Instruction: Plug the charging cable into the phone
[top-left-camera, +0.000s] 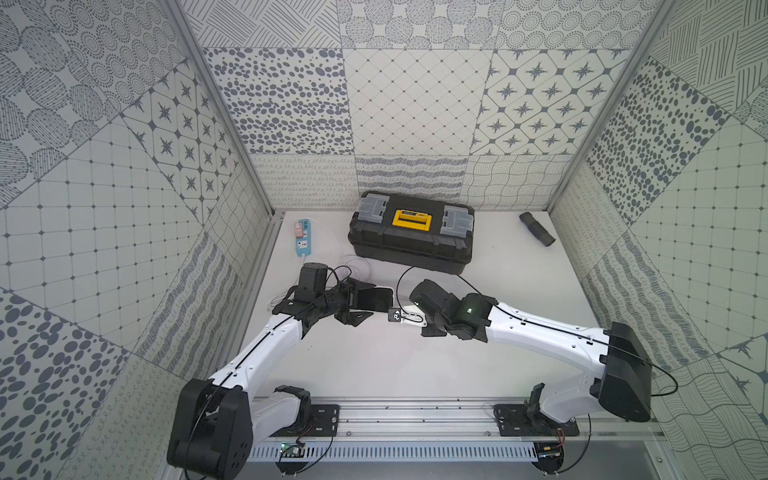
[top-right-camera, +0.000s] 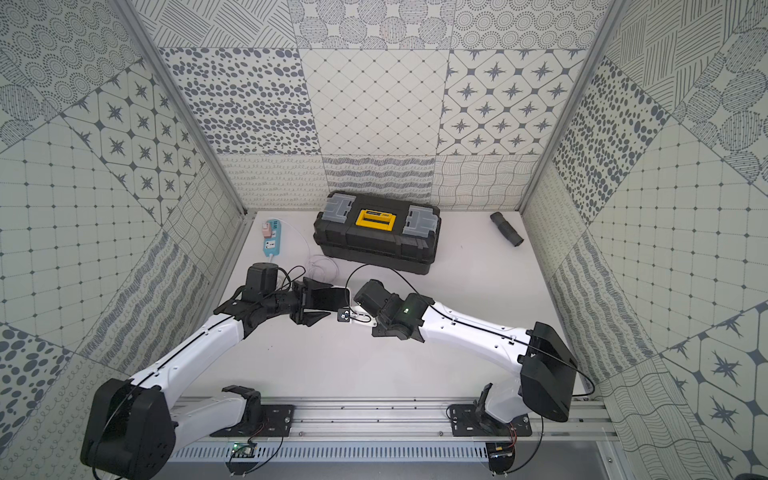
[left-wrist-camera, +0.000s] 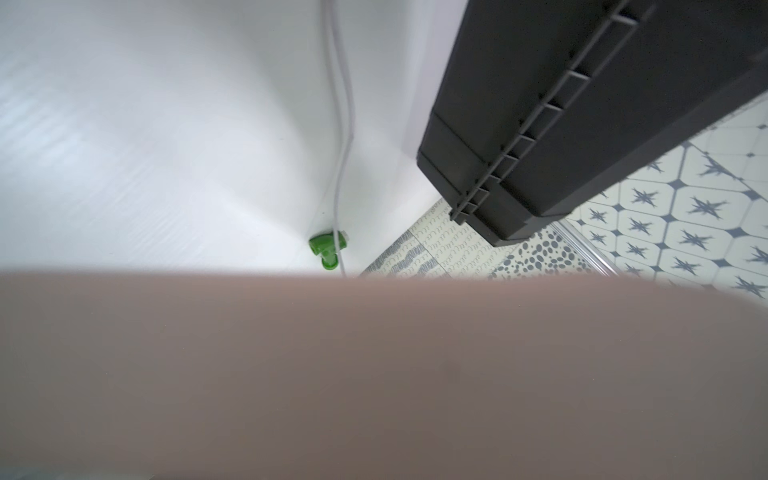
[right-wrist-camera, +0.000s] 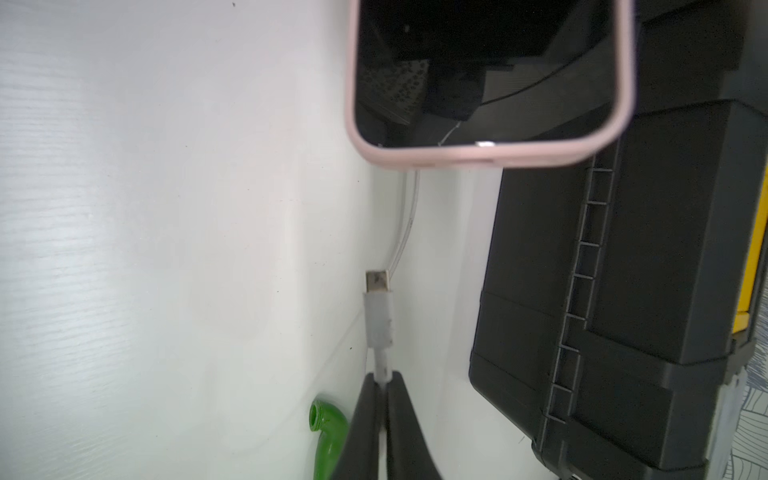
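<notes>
A pink-framed phone with a dark screen is raised beside my left gripper (top-left-camera: 356, 304), which appears to have it between its fingers in the top views; a blurred pink surface fills the lower left wrist view. My right gripper is shut on the white charging cable plug (right-wrist-camera: 378, 316), its metal tip (right-wrist-camera: 376, 281) pointing at the phone's bottom edge, apart from it. The thin white cable (left-wrist-camera: 344, 136) runs beyond on the table.
A black toolbox (top-left-camera: 410, 240) stands at the back middle. A blue power strip (top-left-camera: 302, 244) lies back left, a dark object (top-left-camera: 537, 229) back right. A green piece (right-wrist-camera: 328, 436) lies beneath my right gripper. The front table is clear.
</notes>
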